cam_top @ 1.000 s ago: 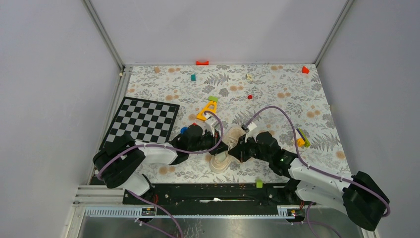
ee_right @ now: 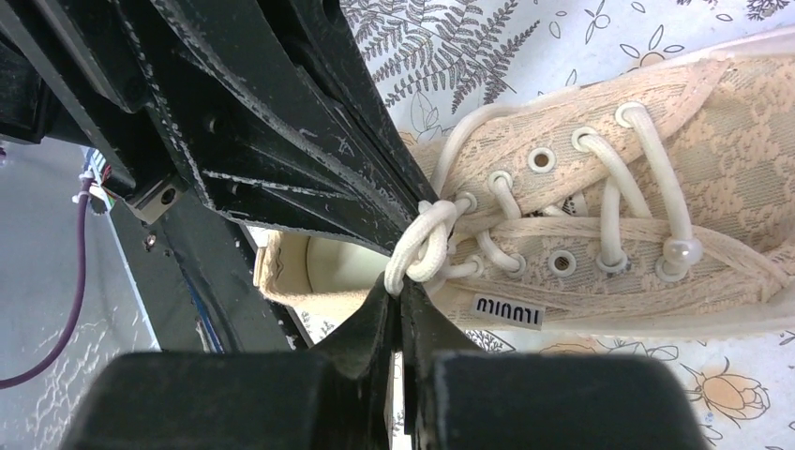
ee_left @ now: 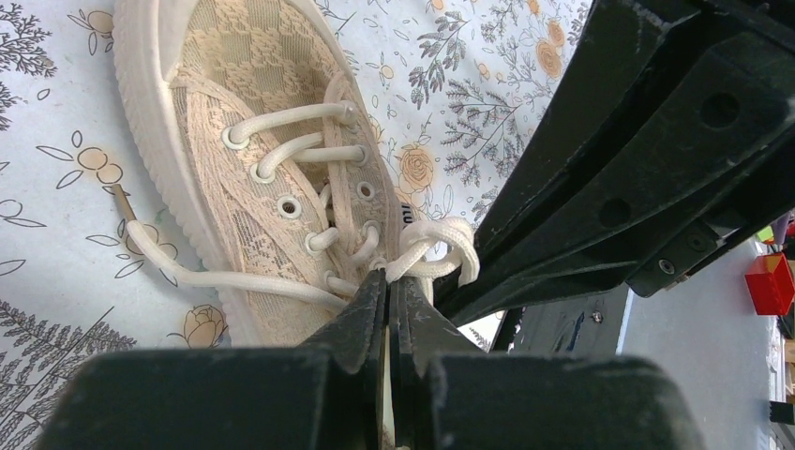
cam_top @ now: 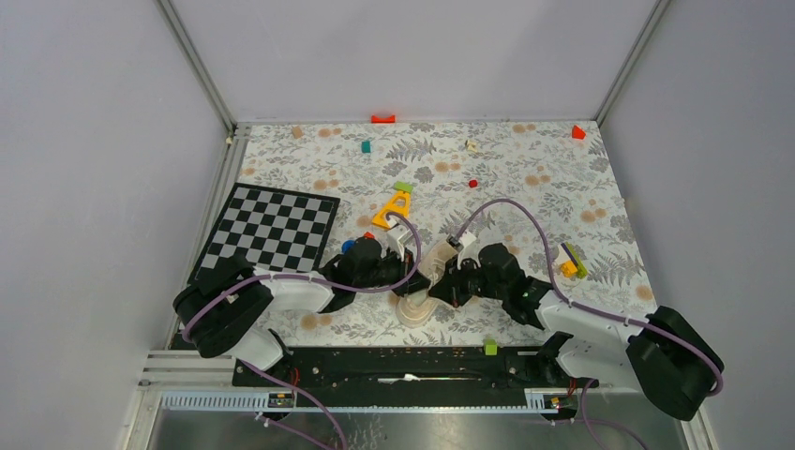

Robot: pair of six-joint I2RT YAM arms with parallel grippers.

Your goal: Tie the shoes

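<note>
A beige lace-up sneaker [ee_left: 248, 187] lies on the patterned mat beneath both grippers. In the left wrist view my left gripper is shut at a looped, knotted white lace [ee_left: 436, 236] at the collar end of the lacing. In the right wrist view my right gripper is also shut, at the same knot [ee_right: 424, 234], with lace at its tips. The two grippers meet over the shoe. A loose lace end [ee_left: 187, 274] lies along the shoe's side in the left wrist view.
A checkerboard [cam_top: 262, 225] lies left, a yellow triangle [cam_top: 392, 206] behind the grippers, yellow-green toys [cam_top: 574, 262] to the right and a green block [cam_top: 489, 347] at the front edge. The back of the mat holds only small scattered pieces.
My right arm has shifted slightly to the left and down. My left arm is almost unmoved.
</note>
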